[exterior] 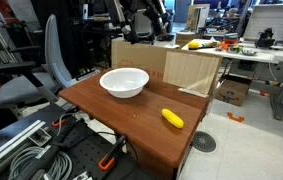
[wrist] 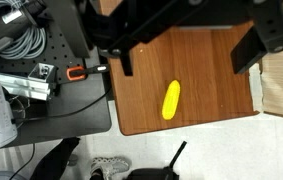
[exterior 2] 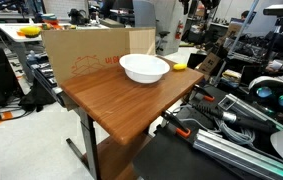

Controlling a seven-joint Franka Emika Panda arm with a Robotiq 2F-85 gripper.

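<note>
A white bowl (exterior: 124, 84) stands upright on the brown wooden table (exterior: 106, 107); from outside no contents show. Nearer the table's front right edge lies a yellow elongated object (exterior: 172, 118), apart from the bowl. My gripper is open, its dark fingers (wrist: 127, 66) spread wide with nothing between them. Below it in the wrist view, the yellow piece (wrist: 171, 100) rests on the wood, a little beyond the fingertips in the picture. The arm hangs high above the table in exterior view 1. The bowl is out of the wrist view.
Cardboard panels (exterior: 187, 70) line the table's back edge. An orange-handled clamp (exterior: 112, 153) grips the front edge, close to coiled cables (exterior: 39, 162). Bare tabletop lies between the bowl and the yellow object.
</note>
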